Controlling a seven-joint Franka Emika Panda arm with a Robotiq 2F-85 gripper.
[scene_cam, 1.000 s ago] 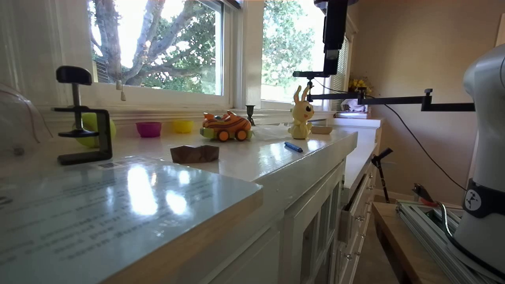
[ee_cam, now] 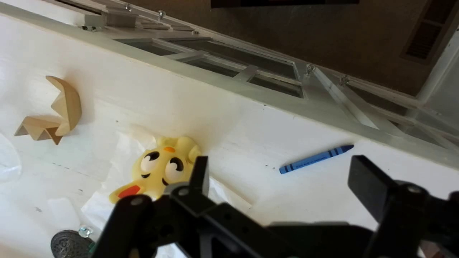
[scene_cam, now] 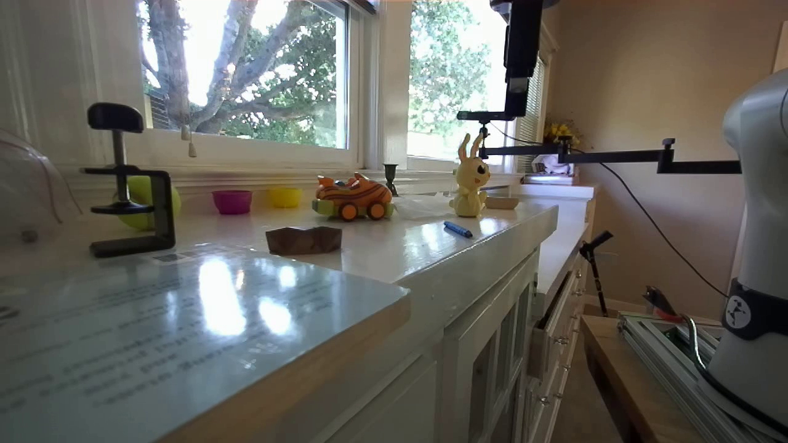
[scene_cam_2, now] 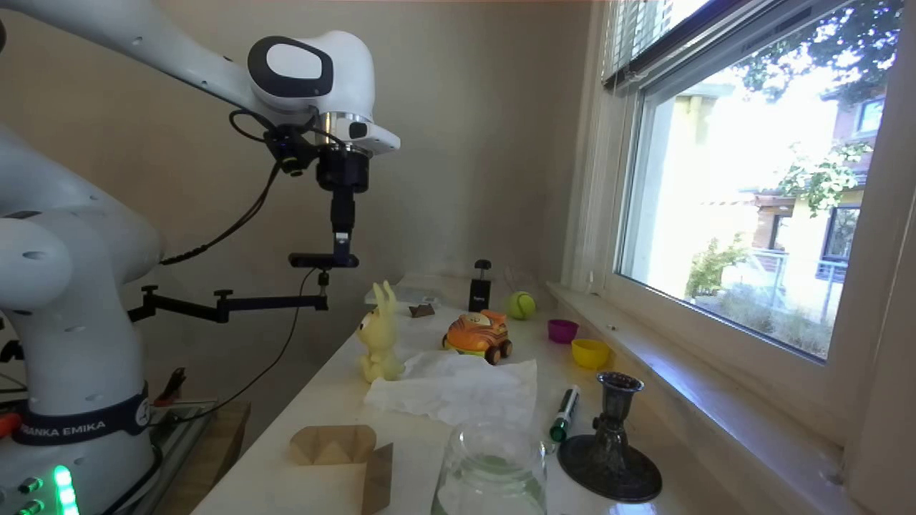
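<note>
My gripper is open, its two black fingers wide apart with nothing between them. It points down high above the counter in exterior view 2. Below it in the wrist view lies a blue crayon, on bare white counter close to the front edge. A yellow bunny toy appears beside the left finger there, partly covered by the gripper body. The bunny stands upright at the edge of a white cloth or paper. Behind it is an orange toy car.
Purple and yellow cups line the window side. A candlestick, green marker, glass jar and folded cardboard occupy the near end. A black clamp stands at the other end.
</note>
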